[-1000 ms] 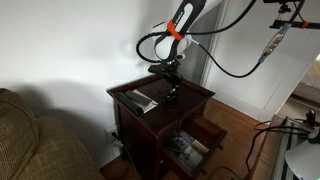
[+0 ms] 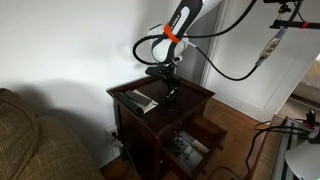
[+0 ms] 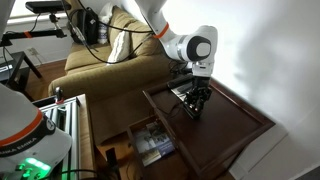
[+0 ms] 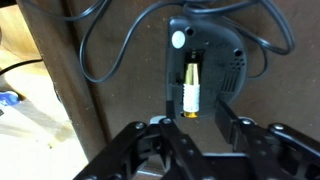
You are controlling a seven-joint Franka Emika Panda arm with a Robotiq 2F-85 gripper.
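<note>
In the wrist view a small white and gold cylinder (image 4: 191, 90) lies in a slot of a black, rounded object (image 4: 212, 52) on the dark cabinet top. My gripper points at its lower end from above, with the dark fingers apart on either side. No grip on the cylinder shows. In the first exterior view, my gripper (image 2: 165, 76) is over the dark cabinet (image 2: 147, 122); the black object below it blends into the dark surface. The second exterior view shows my gripper (image 3: 191, 98) low over the same top, its fingertips hard to make out.
An open drawer (image 2: 207, 131) with several items juts from the cabinet front. A pale, flat thing (image 2: 141, 101) lies on the top, left of my gripper. Black cables (image 4: 110, 55) loop around the black object. A brown sofa (image 3: 87, 63) stands beyond the cabinet.
My gripper appears slightly lower over the cabinet top than a second ago. The drawer and the pale, flat thing have not moved.
</note>
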